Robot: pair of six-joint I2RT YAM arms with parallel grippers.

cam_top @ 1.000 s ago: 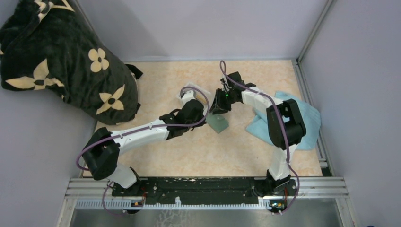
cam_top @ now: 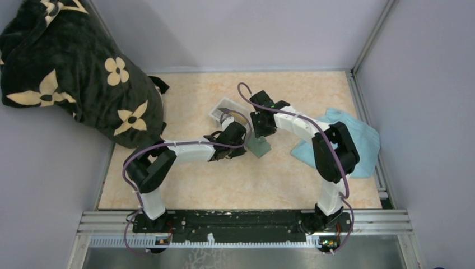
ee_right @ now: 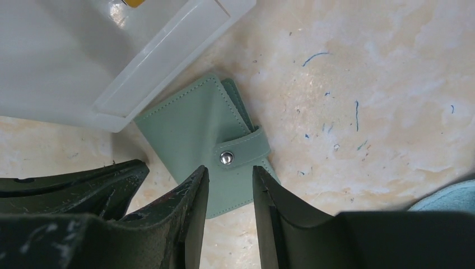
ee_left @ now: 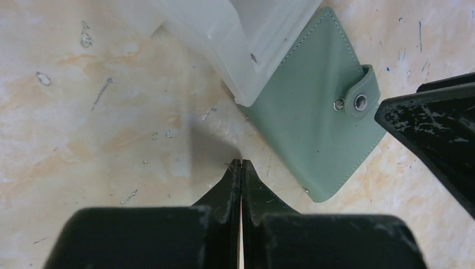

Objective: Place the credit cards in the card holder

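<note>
The green leather card holder (ee_right: 190, 129) lies on the table, its snap strap (ee_right: 242, 147) on top, partly beside a translucent plastic tray (cam_top: 214, 112) that holds cards. My left gripper is low over the bare table just beside the holder, shut with nothing showing between its fingers. My right gripper hangs over the holder, part open, with the strap just beyond its fingertips and nothing seen between them.
A folded blue cloth (cam_top: 361, 148) lies on the right of the table. A dark flowered cushion (cam_top: 84, 78) fills the back left. The front middle of the table is clear.
My left gripper has shifted slightly, its arm bending at the elbow.
</note>
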